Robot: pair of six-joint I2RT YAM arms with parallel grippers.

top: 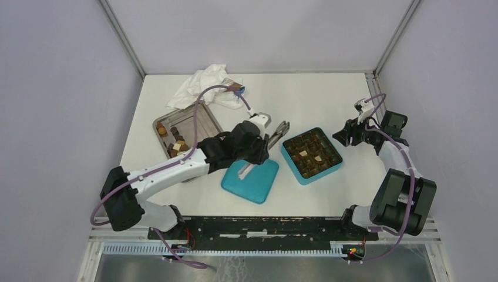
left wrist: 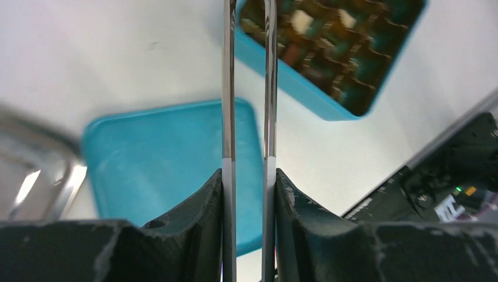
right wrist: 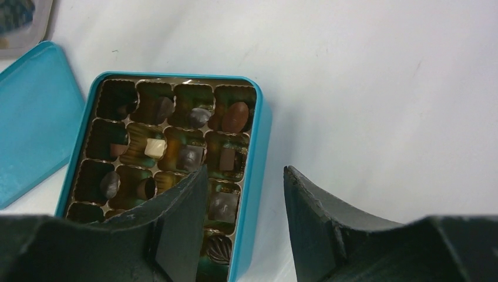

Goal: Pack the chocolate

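Note:
My left gripper (top: 262,154) is shut on metal tongs (left wrist: 228,111), whose two arms stand apart in the left wrist view; their tips are out of that frame. It hovers over the upper edge of the flat blue lid (top: 249,189). The blue box (top: 322,175) stands right of the lid, its gold-brown insert divided into compartments. Chocolates sit in many of these, including a white piece (right wrist: 155,148) and an oval brown one (right wrist: 235,117). Several brown chocolates (top: 161,130) lie in the grey tray (top: 205,122) at left. Right of the box, my right gripper is open and empty.
Behind the tray lies a crumpled white cloth (top: 202,85). White table (top: 282,97) is bare behind the box and in front of it. My left arm covers the tray's front part in the top view.

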